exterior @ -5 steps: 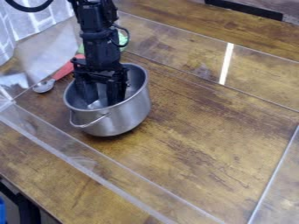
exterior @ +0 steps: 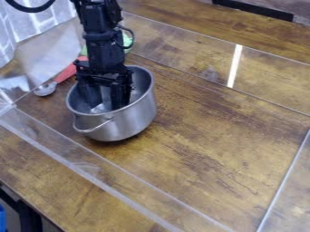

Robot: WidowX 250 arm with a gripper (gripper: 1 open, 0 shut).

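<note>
A steel pot point(exterior: 122, 121) with a handle on its near side stands at the left of the wooden table. My black gripper point(exterior: 103, 95) reaches down into it from above, its lower part inside the pot. The pot wall and shadow hide whether the fingers are open or shut, and what, if anything, is between them.
Behind the pot lie a red object point(exterior: 67, 72), a small metal piece point(exterior: 45, 89) and a green item point(exterior: 126, 40), partly hidden by the arm. A pale sheet or board is at the upper left. The table's middle and right point(exterior: 218, 136) are clear, crossed by transparent strips.
</note>
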